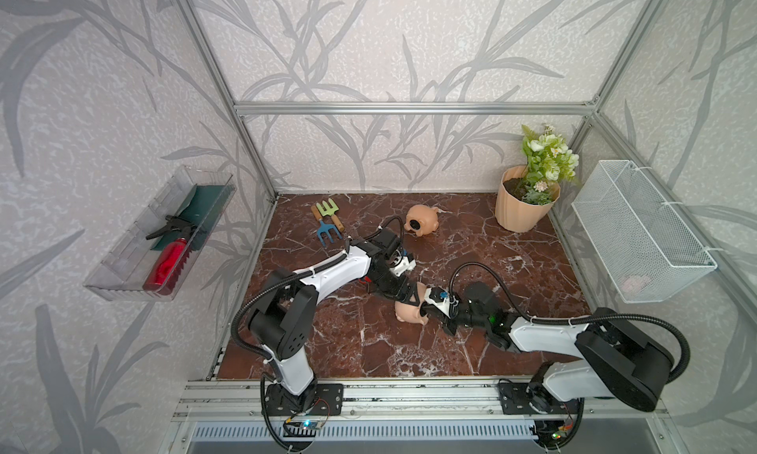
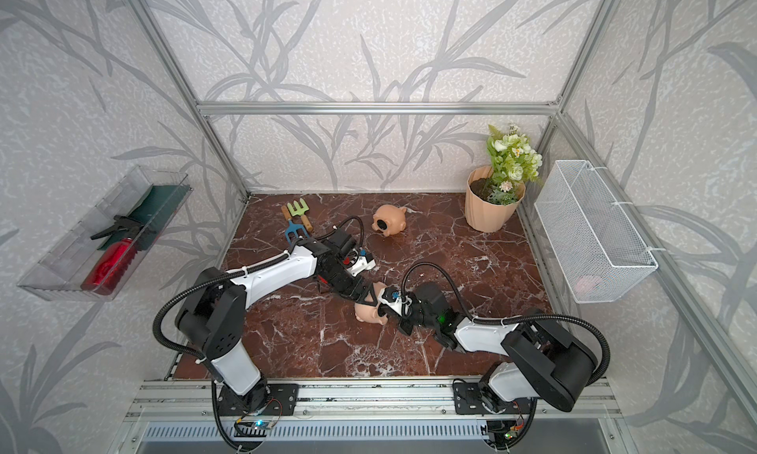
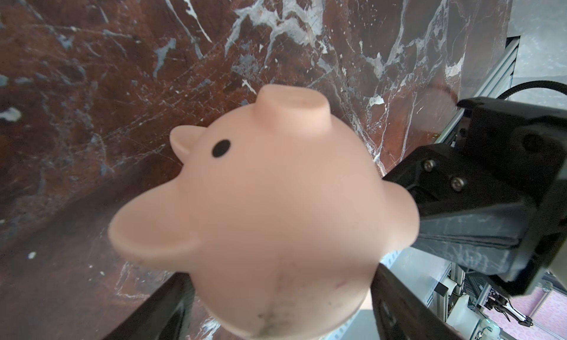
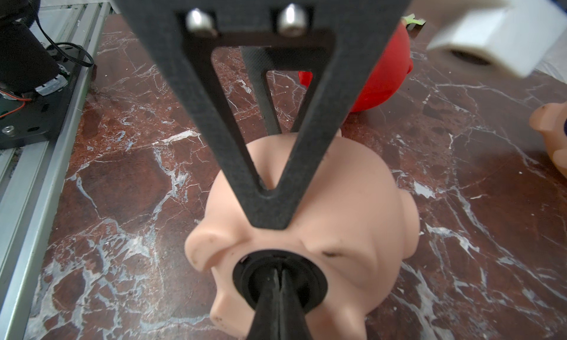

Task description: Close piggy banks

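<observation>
A peach piggy bank [image 1: 411,312] is at the front middle of the table. In the left wrist view, the finger pads [image 3: 403,307] of my left gripper bear on both sides of its body. The right wrist view shows its underside with a round black plug [image 4: 243,275] in the hole. My right gripper is shut, its fingertips against the plug's middle; how deep the plug sits is hard to see. Further back lies a second peach piggy bank [image 1: 426,217], its dark round opening or plug facing the front left. A red piggy bank [image 4: 387,74] shows partly behind the grippers.
Small garden forks [image 1: 325,231] lie at the back left. A potted plant [image 1: 524,209] stands at the back right. Wire basket [image 1: 646,225] and clear bin [image 1: 118,272] hang on the side walls. Open table lies right of the far bank.
</observation>
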